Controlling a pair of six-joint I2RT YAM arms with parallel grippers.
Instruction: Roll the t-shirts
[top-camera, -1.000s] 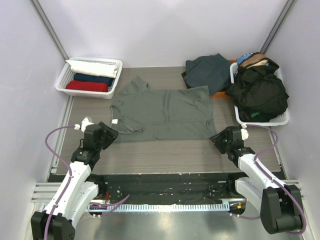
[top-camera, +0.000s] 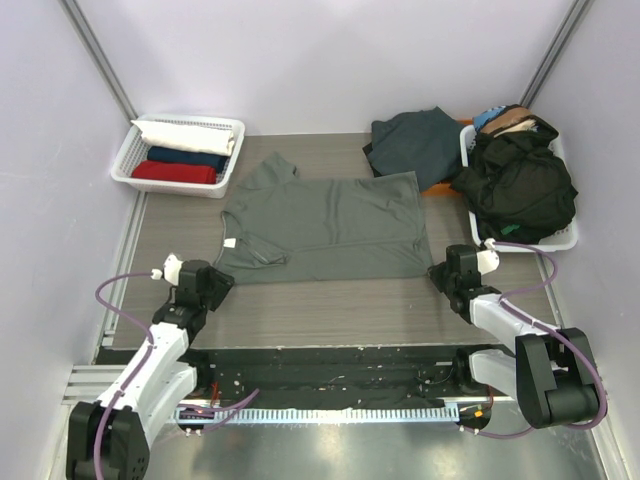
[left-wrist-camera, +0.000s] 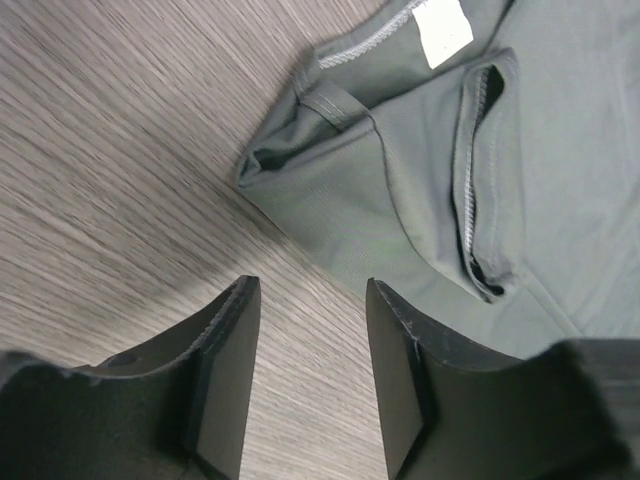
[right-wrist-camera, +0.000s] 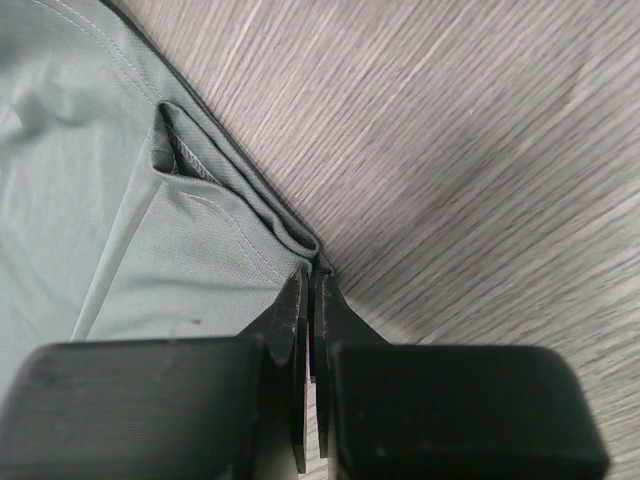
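A grey-green t-shirt (top-camera: 330, 220) lies flat across the middle of the table, its near part folded into a band, with a white tag at its left. My left gripper is open just beside the folded near-left corner (left-wrist-camera: 310, 190), nothing between its fingers. At the near-right corner, my right gripper is shut on the folded edge of the t-shirt (right-wrist-camera: 200, 240), which fills much of the right wrist view.
A white basket (top-camera: 124, 170) at back left holds white, navy and red rolls. A dark folded garment (top-camera: 410, 145) lies at back right beside a heaped basket of clothes (top-camera: 515, 190). The table's front strip is clear.
My left gripper has moved slightly down toward the front, near the corner. My right gripper has shifted a little rightward and turned at the t-shirt's right corner.
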